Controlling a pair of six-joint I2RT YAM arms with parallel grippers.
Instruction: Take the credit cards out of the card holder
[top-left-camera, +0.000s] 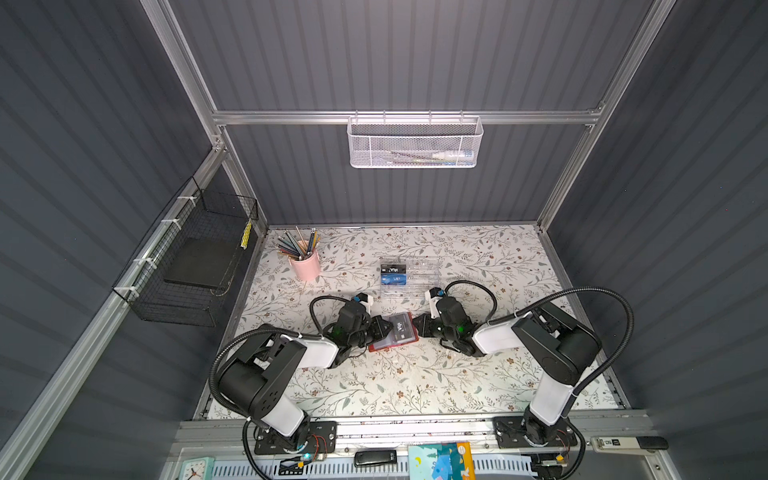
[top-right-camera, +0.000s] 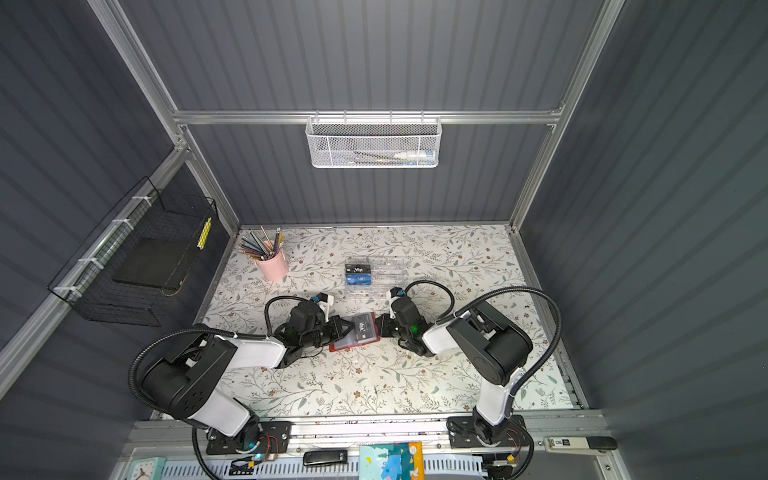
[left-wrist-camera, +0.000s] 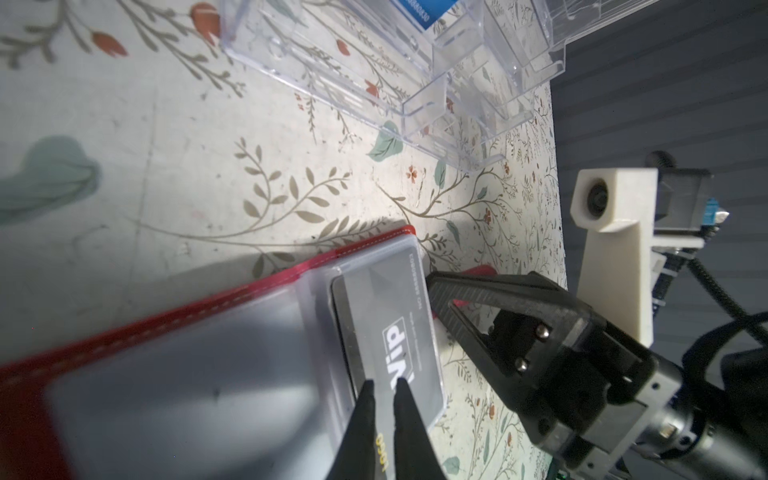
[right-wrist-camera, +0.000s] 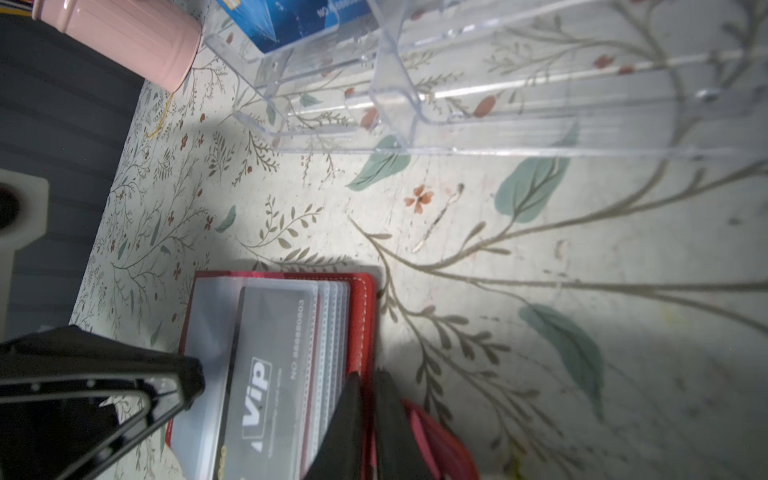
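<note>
The red card holder lies spread open on the table, with clear sleeves. A grey "Vip" card sits in one sleeve, its long edge showing at the sleeve's mouth. My left gripper is shut, its fingertips over that card in its own wrist view; nothing shows clearly between them. On the holder's right side, my right gripper is shut on the red cover's edge. Behind the holder stands a clear tray, with a black card and a blue card at its left end.
A pink cup of pencils stands at the back left. White and black wire baskets hang on the back wall and left side. Both arms reach in close together around the holder; the table in front of it is clear.
</note>
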